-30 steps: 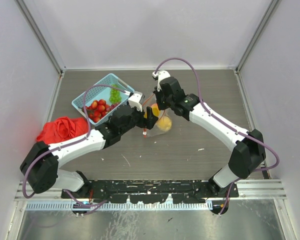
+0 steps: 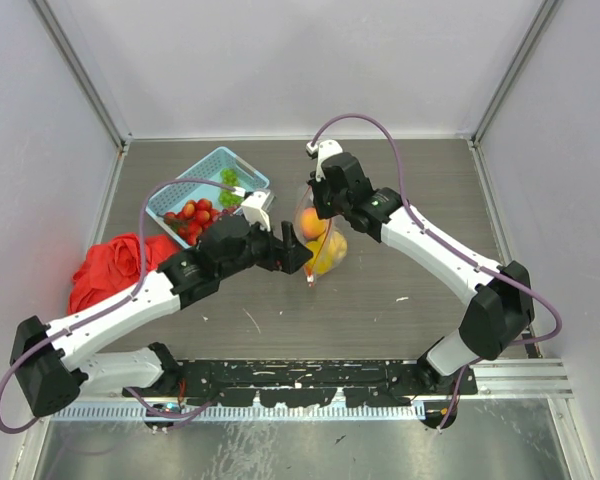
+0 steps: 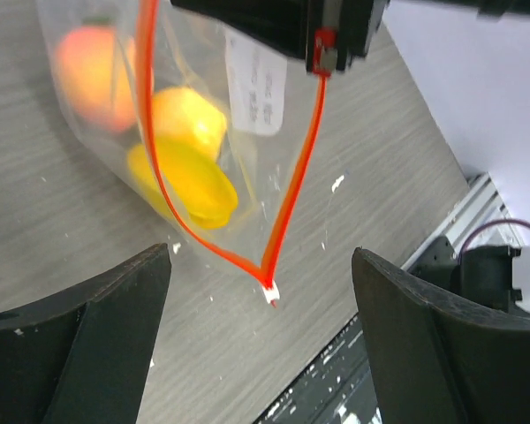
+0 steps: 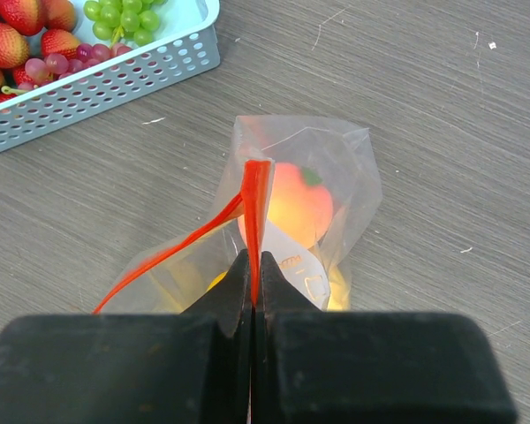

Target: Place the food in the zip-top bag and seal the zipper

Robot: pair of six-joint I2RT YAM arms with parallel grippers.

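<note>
A clear zip top bag (image 4: 358, 168) with an orange-red zipper edge (image 3: 291, 190) stands with its mouth spread open. Inside it are a peach-like fruit (image 4: 300, 205), a yellow fruit (image 3: 190, 119) and a long yellow piece (image 3: 190, 181). My right gripper is shut on the bag's zipper edge. My left gripper is open at the near end of the mouth. Between its fingers, apart from both, shows the white slider (image 3: 271, 293) at the zipper's lower corner. The lower part of the bag is partly hidden in the right wrist view.
A light-blue basket (image 2: 245, 172) at the back left holds strawberries (image 2: 195, 213), green grapes (image 2: 230, 190) and red grapes. Red cloth (image 2: 115, 272) lies at the left. The table is bare on the right and in front.
My left gripper has drawn back toward the front. The bag's slider end has shifted forward and right. The right arm holds its place.
</note>
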